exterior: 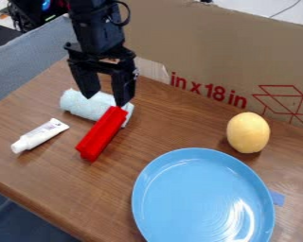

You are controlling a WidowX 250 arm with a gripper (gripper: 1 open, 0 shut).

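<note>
My black gripper (101, 80) hangs open above a pale, light-blue rolled cloth or soft item (83, 103), with nothing visible held between its fingers. A red oblong object (99, 134) lies diagonally on the wooden table, its upper end against the pale item. A white tube (39, 134) lies to their left. A yellow potato-like object (248, 132) sits on the right, and a light-blue plate (204, 194) lies at the front right.
A cardboard box (211, 52) stands along the back of the table. Bare wood (167, 118) shows in the middle. A grey fabric surface lies beyond the table's left side.
</note>
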